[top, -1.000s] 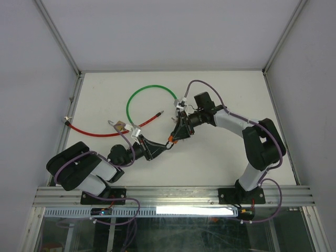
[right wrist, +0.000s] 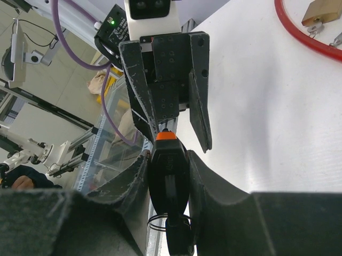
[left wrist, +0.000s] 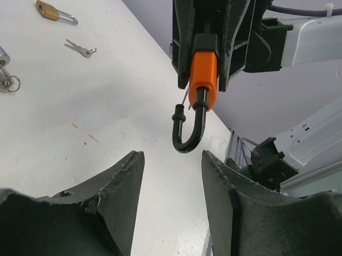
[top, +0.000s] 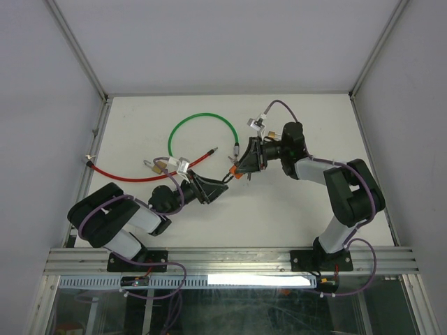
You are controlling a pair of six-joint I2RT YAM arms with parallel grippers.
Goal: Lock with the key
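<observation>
An orange-bodied lock with a black U-shaped shackle [left wrist: 203, 74] hangs in my right gripper [top: 246, 160], which is shut on it; in the left wrist view the shackle points down between the open fingers of my left gripper, just above and beyond their tips. In the right wrist view the lock's black end fills the gap between the right fingers, with a small ring below. A thin metal piece hangs beside the orange body in the left wrist view. A small key pair [left wrist: 83, 50] lies on the white table.
A brass padlock [left wrist: 48, 12] and other locks lie toward the back. A red cable [top: 126, 178] and a green cable [top: 202, 114] rest on the table. The front middle of the table [top: 244, 223] is clear.
Both arms have moved slightly toward the back, the right one also to the right, with the orange lock still held.
</observation>
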